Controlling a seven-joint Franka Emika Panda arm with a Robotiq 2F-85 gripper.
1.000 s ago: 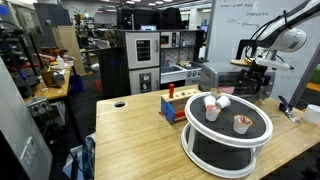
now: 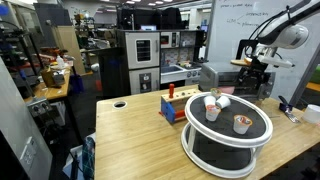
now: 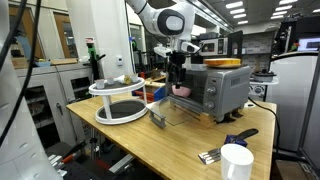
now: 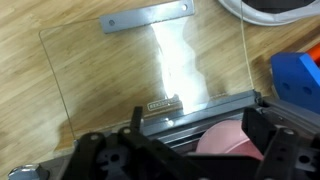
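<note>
My black gripper (image 3: 178,70) hangs at the open front of a silver toaster oven (image 3: 228,92). In the wrist view the gripper stands open, its fingers wide apart and nothing held between them. A pink bowl (image 4: 228,138) lies at the bottom of that view, inside the oven's opening and partly hidden by the right finger. The same bowl (image 3: 182,91) shows inside the oven. The glass door (image 4: 115,75) is folded down, with its metal handle (image 4: 147,15) at the outer edge.
A two-tier round stand (image 2: 226,136) carries several cups. Beside it is a red and blue rack (image 2: 178,103). A white mug (image 3: 236,162), a spatula (image 3: 210,156) and a dark-handled tool (image 3: 236,138) lie near the oven. The table's front middle (image 3: 160,150) is clear.
The arm and gripper have shifted slightly at the oven's front. The stand and the objects on the table look unmoved.
</note>
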